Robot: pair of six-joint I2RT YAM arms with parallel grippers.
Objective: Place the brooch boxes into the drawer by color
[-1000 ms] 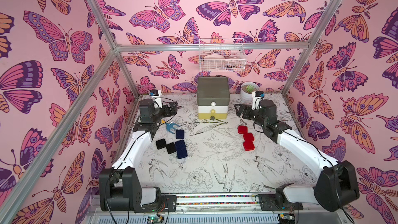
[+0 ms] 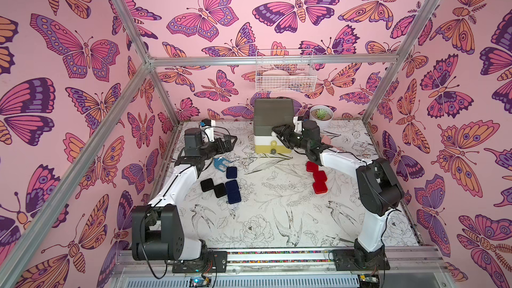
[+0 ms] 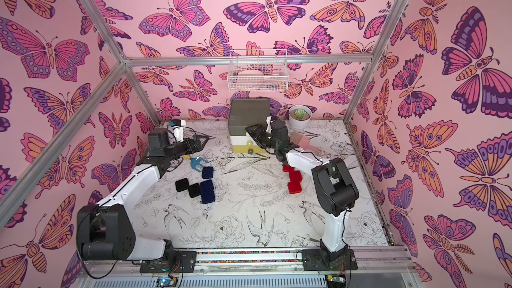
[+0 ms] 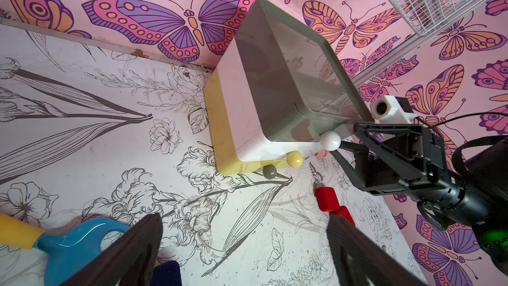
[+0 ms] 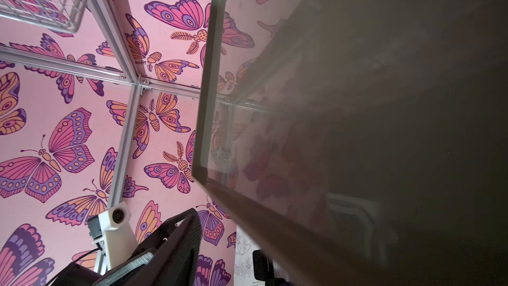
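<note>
A drawer unit (image 2: 273, 112) with grey top, white middle and yellow bottom, each with a round knob, stands at the back centre. My right gripper is at the white knob (image 4: 329, 141) of the top tier; whether it is closing round the knob is unclear. Red boxes (image 2: 320, 186) lie right of centre; navy boxes (image 2: 233, 192) and black boxes (image 2: 207, 185) lie left of centre. My left gripper (image 2: 232, 143) stands open above the table, left of the unit.
A blue-and-yellow toy (image 4: 74, 249) lies near the navy boxes. A potted plant (image 2: 321, 113) and pink object stand behind the right arm. A wire basket (image 2: 285, 82) hangs above. The front middle is clear.
The right arm has moved leftward to the drawer unit's top knob. The left gripper has shifted slightly toward the right and downward.
</note>
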